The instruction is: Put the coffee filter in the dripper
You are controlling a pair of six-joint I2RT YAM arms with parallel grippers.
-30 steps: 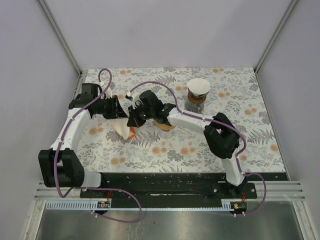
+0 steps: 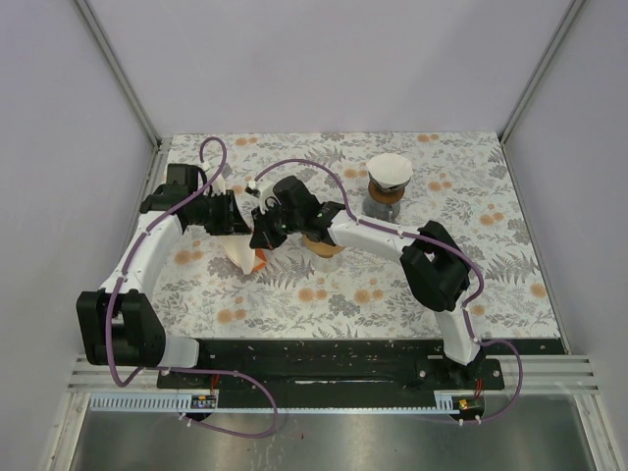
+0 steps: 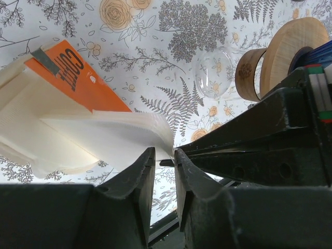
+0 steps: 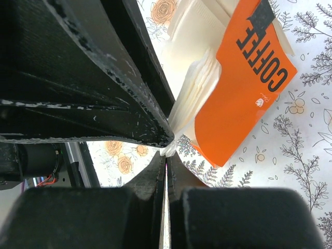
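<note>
The coffee filters (image 2: 239, 254) are a pale, folded stack in an orange "COFFEE" packet (image 4: 244, 88), lifted between my two grippers. My right gripper is shut on the stack's gathered edge. My left gripper is part open at that same edge, the paper's corner at or between its fingertips; whether it grips it is unclear. The dripper (image 2: 383, 193), with a wooden band, stands at the back right on a glass vessel (image 2: 380, 211).
A round wooden piece (image 2: 324, 247) lies under my right arm. The patterned table (image 2: 491, 255) is mostly clear at the right and front.
Over the last second my left arm has shifted very slightly toward the front and right in the top view. The right arm looks unmoved.
</note>
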